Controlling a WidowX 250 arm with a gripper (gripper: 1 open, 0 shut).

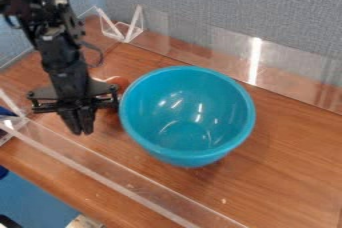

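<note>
My black gripper (78, 120) is on the left of the table, low over the wood and just left of the large teal bowl (187, 122). Its fingers look shut, with nothing visible between them. A reddish-brown object (115, 84) peeks out behind the gripper, mostly hidden by it and the bowl's rim.
The wooden table (281, 172) is open to the right and front. A white wire frame (120, 24) stands at the back left. A grey padded wall with a clear strip runs along the back. Clear panels edge the front left.
</note>
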